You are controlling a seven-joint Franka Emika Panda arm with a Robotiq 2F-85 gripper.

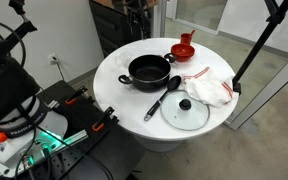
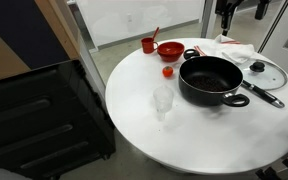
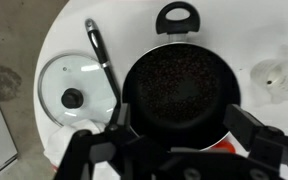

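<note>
My gripper stands open over the black pot, its two dark fingers spread wide in the wrist view with nothing visible between them. The same gripper shows at the top of exterior view 2, well above the table. The pot sits uncovered near the table's middle, and small dark reddish pieces lie on its bottom. Beside it are a black ladle or spoon and a glass lid with a black knob. A small tomato rests behind the pot.
A red bowl and red cup stand at the table's far side. A white cloth with red marks lies near the edge. A clear cup stands beside the pot. The white table's near left is bare.
</note>
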